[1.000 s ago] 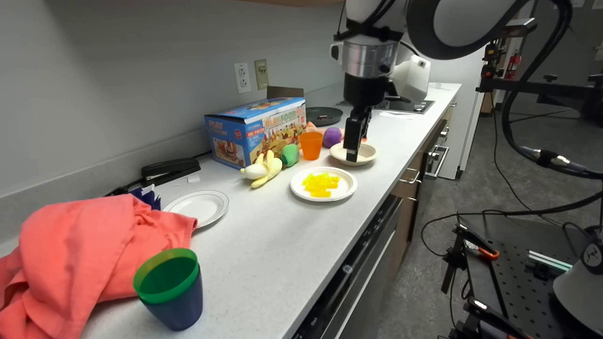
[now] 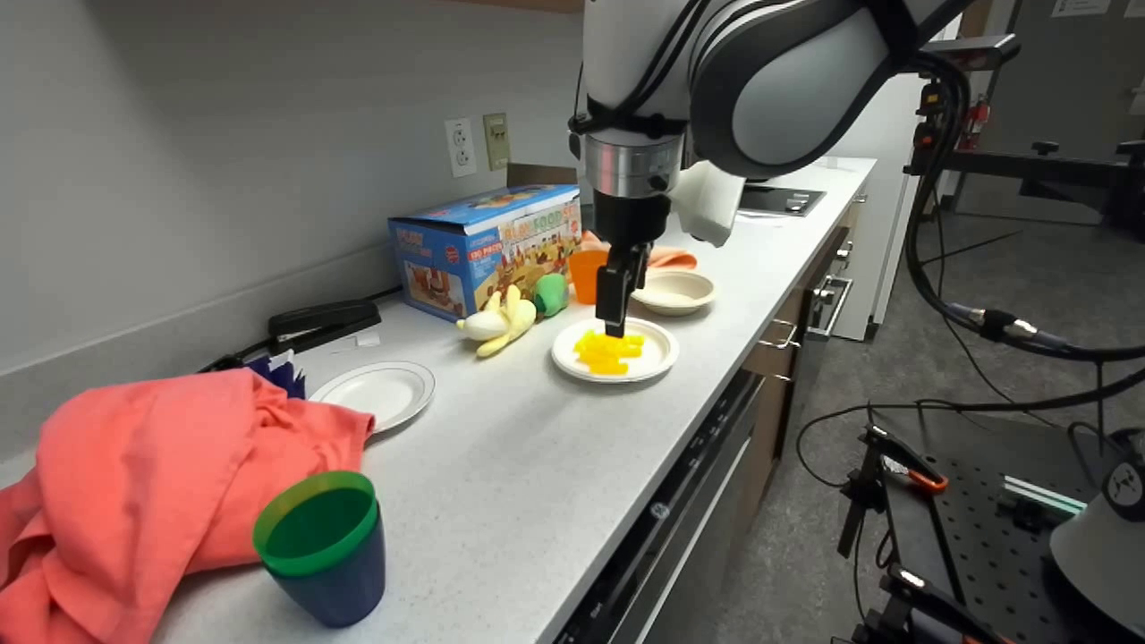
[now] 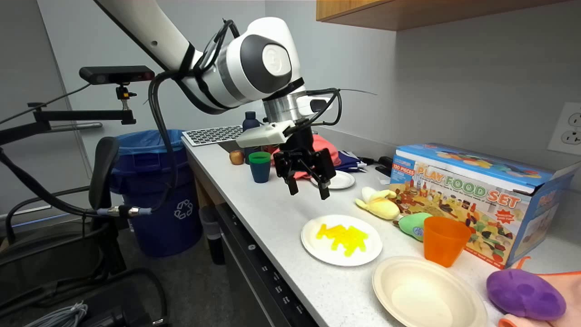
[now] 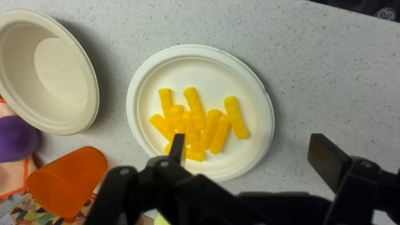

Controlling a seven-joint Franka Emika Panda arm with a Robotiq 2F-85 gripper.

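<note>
Several yellow wavy pieces (image 4: 235, 117) lie in a loose cluster on a white plate (image 4: 202, 53). My gripper is open, its fingers wide apart and nothing between them. In the wrist view the left finger (image 4: 177, 148) overlaps the near part of the plate, while the right finger (image 4: 327, 161) shows over bare counter. Exterior view 2 shows the gripper (image 3: 309, 190) above the counter, clear of the plate (image 3: 342, 260). From the other side, the gripper (image 2: 614, 311) appears in front of the plate's back edge.
An empty cream bowl (image 3: 427, 294) sits beside the plate, with an orange cup (image 3: 446, 240) and a purple toy (image 3: 525, 294) nearby. Toy produce (image 3: 378, 204) and a play food box (image 3: 474, 196) line the wall side. Open counter (image 2: 494, 472) stretches toward the green-rimmed cups (image 2: 322, 547).
In exterior view 1, my arm has moved left and toward the camera, from over the cream bowl to near the plate. The objects on the counter lie where they were.
</note>
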